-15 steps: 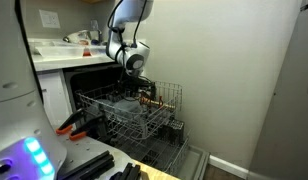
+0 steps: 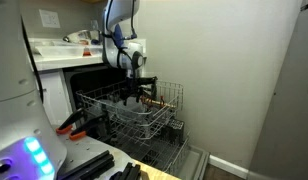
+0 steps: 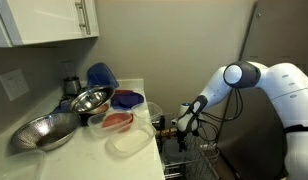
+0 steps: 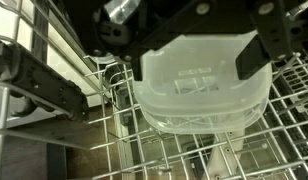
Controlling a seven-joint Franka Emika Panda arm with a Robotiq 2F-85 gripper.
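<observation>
A clear plastic container [image 4: 202, 95] lies under my gripper in the wrist view, over the wire rack [image 4: 159, 155]. The fingers [image 4: 256, 58] are spread wide, one toward each side of the container; contact with it cannot be made out. In exterior view 1 my gripper [image 2: 132, 97] reaches down into the upper dishwasher rack [image 2: 144, 118]. From the other side, the gripper [image 3: 182, 140] shows at the rack beside the counter, its fingertips too small to read.
On the white counter [image 3: 99, 155] are a colander [image 3: 46, 133], a steel bowl [image 3: 92, 99] and clear containers [image 3: 131, 138]. The lower rack [image 2: 164, 155] stands pulled out below. Bare floor and wall lie to the right in exterior view 1.
In exterior view 1 the arm's gripper has shifted down slightly and has turned more steeply downward over the rack. The racks look unmoved.
</observation>
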